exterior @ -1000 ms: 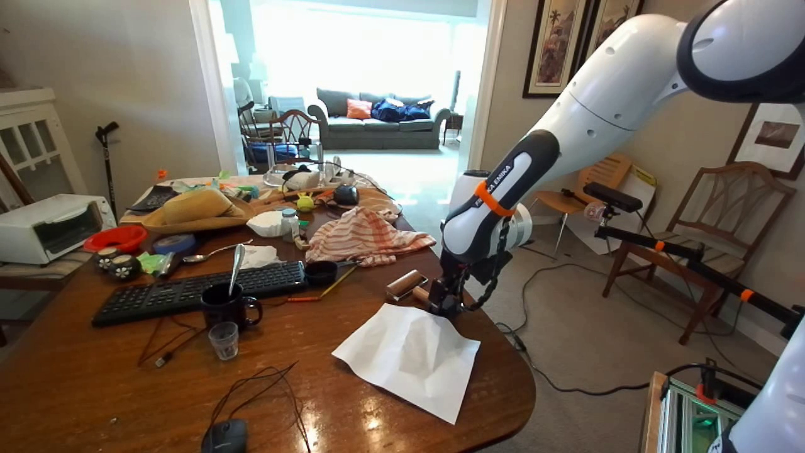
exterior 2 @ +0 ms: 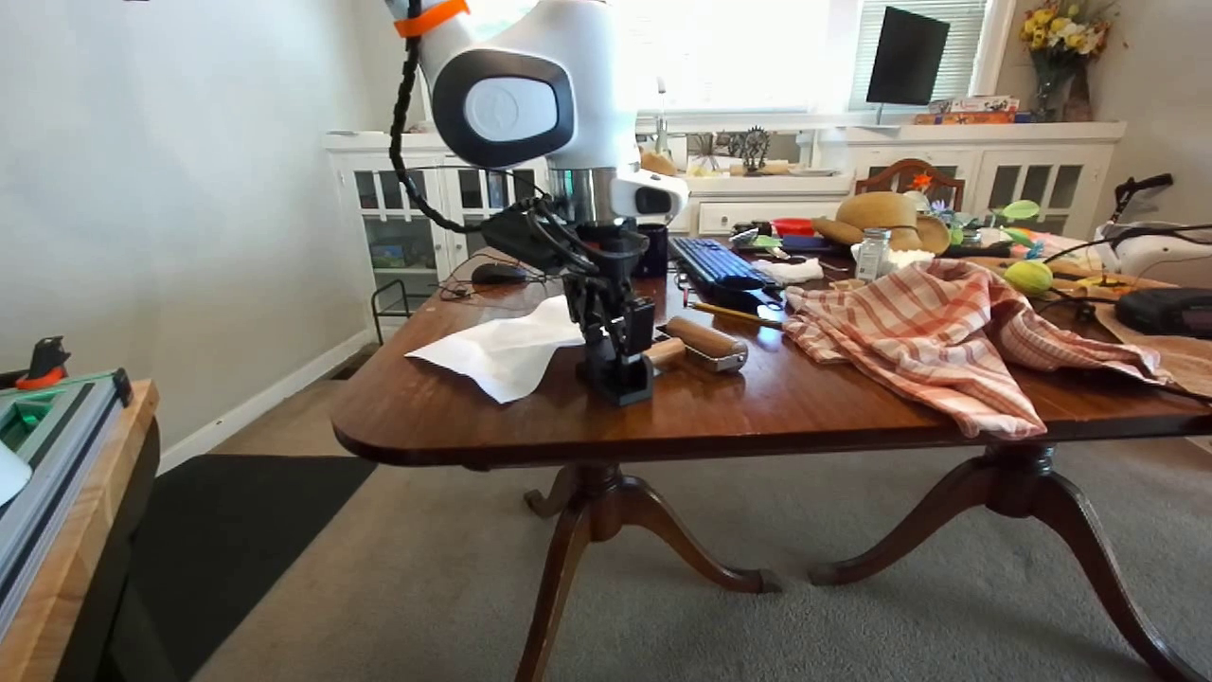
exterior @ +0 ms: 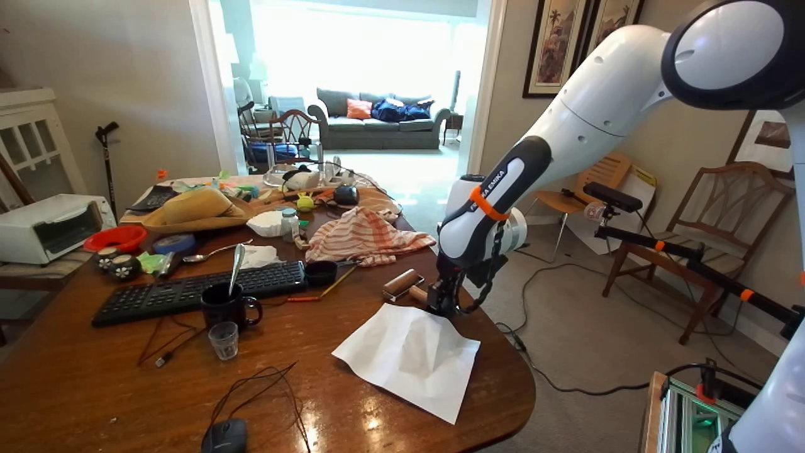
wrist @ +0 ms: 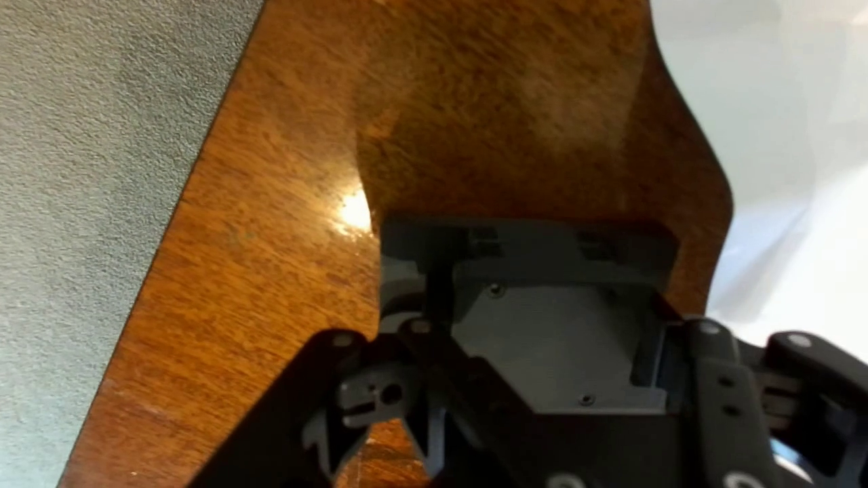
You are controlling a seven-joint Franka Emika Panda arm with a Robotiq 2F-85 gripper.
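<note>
My gripper (exterior 2: 614, 324) is low over the near end of the wooden table, pointing down. A dark, blocky object (wrist: 561, 341) with a screwed-on grey plate sits between its fingers, and the fingers are shut on it. In exterior view 2 the black foot of this object (exterior 2: 619, 385) is at or just above the tabletop. Beside it lies a wooden roller (exterior 2: 706, 339) in a metal frame, its short handle (exterior 2: 665, 352) reaching up to the gripper. Whether handle and block touch is hidden.
A creased white sheet (exterior: 411, 351) lies close beside the gripper. The table edge and carpet (wrist: 106, 163) are near on the other side. Farther off are a black mug (exterior: 224, 306), keyboard (exterior: 204, 290), pencil (exterior: 338, 280) and striped cloth (exterior: 366, 235).
My gripper has shifted slightly left in exterior view 1. The wooden roller has shifted left a little with it. The white sheet has not moved.
</note>
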